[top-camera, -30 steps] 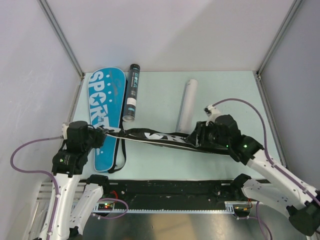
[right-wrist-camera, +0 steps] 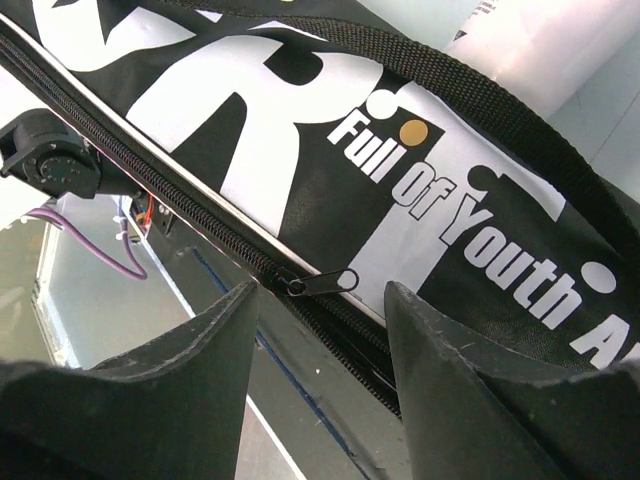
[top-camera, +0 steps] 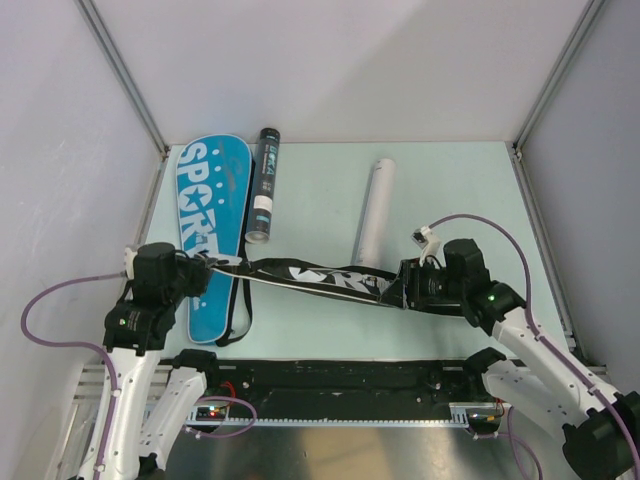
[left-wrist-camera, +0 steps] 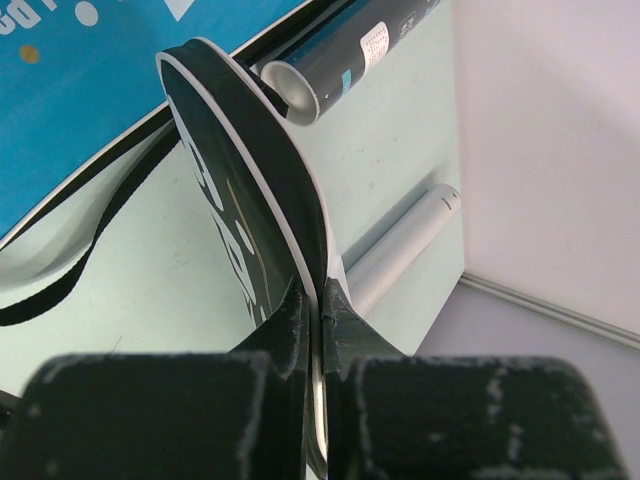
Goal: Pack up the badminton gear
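A long black bag point(top-camera: 300, 275) with white lettering and a zipper stretches across the front middle of the table. My left gripper point(top-camera: 200, 262) is shut on its left end, whose edge runs between the fingers in the left wrist view. My right gripper point(top-camera: 405, 285) is over the bag's right part, fingers parted, with the zipper pull point(right-wrist-camera: 320, 283) just beyond the fingertips in the right wrist view. Whether anything is between those fingers is hard to tell, though the zipper band passes behind them.
A blue SPORT bag point(top-camera: 210, 200) with a black strap lies at the left. A dark shuttlecock tube point(top-camera: 264, 185) lies beside it, and a white tube point(top-camera: 376, 205) lies behind the black bag. The back right of the table point(top-camera: 465, 190) is clear.
My right gripper and arm have moved slightly to the right along the black bag. The left gripper and the other items have not visibly moved.
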